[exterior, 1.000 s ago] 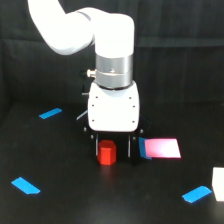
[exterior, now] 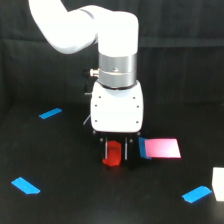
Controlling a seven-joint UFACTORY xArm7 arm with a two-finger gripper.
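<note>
A small red block (exterior: 113,153) stands on the dark table below the white hand. My gripper (exterior: 115,150) points down over it, its thin dark fingers still partly open. The upper part of the block is partly covered by the hand and fingers. The dark fingertips are hard to make out against the black table. No clear gap shows between the block and the table.
Just right of the gripper lies a pink pad (exterior: 162,148) with a blue piece (exterior: 143,148) at its left edge. Blue strips lie at left (exterior: 26,186), back left (exterior: 50,113) and front right (exterior: 197,194). A pale object (exterior: 218,183) stands at the right edge. The front middle is clear.
The fingers have drawn closer together, and the hand sits slightly further right. The red block has shifted a little to the right between them.
</note>
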